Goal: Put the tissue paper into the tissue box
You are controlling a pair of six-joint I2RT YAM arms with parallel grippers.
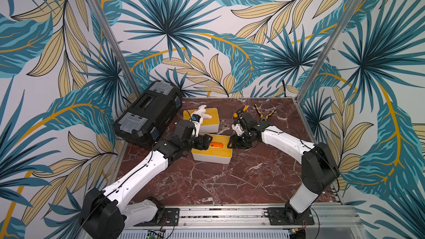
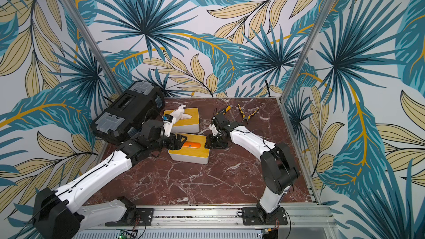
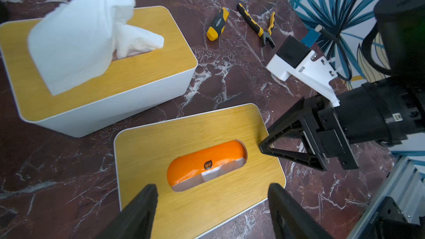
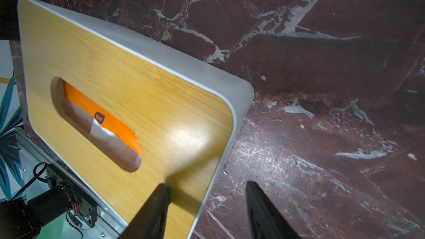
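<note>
The near tissue box point(image 3: 146, 150) has a yellow lid with an oval slot. Through that slot shows the orange-and-white tissue pack point(image 3: 205, 161). Behind it stands a second tissue box point(image 3: 155, 79), with white tissue point(image 3: 88, 31) sticking up out of its lid. My left gripper is open over the near box, its fingers point(image 3: 141, 210) apart and nothing between them. At the right end of the near box is my right gripper. Its fingers point(image 4: 152, 208) stand part open on either side of the lid's edge, holding nothing.
A black toolbox point(image 1: 148, 112) stands at the left of the table. A yellow-black screwdriver point(image 3: 217, 24) and pliers point(image 3: 259, 24) lie at the back right. The marble table point(image 1: 256, 177) is clear in front and at the right.
</note>
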